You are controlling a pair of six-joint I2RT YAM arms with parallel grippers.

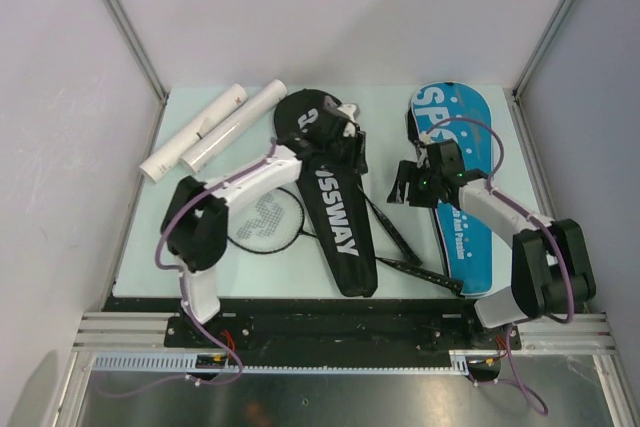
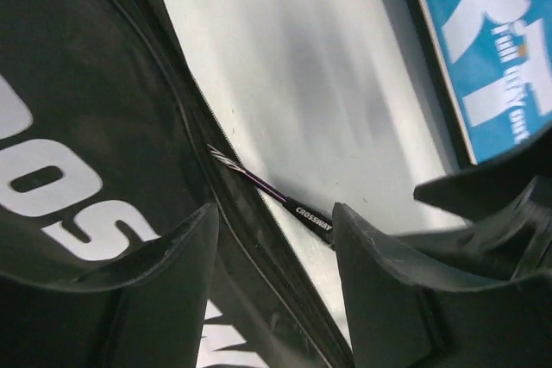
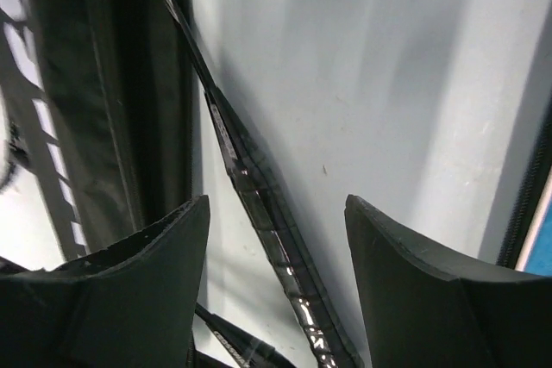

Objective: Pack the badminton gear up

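Note:
A black CROSSWAY bag (image 1: 345, 242) lies flat in the middle, covering part of a racket, whose strung head (image 1: 265, 217) shows to its left. Two dark handles (image 1: 395, 232) reach out to its right; one (image 3: 267, 221) lies lengthwise below my right gripper in its wrist view. My left gripper (image 1: 350, 157) is open over the right edge of the black bag, nothing between its fingers. My right gripper (image 1: 407, 182) hangs parted and empty over the bare strip between that bag and the blue SPORT bag (image 1: 465, 237) on the right.
Two white tubes (image 1: 190, 132) lie at the back left. Bare board (image 1: 160, 257) shows at the front left. The two grippers are close together over the middle, between grey side walls.

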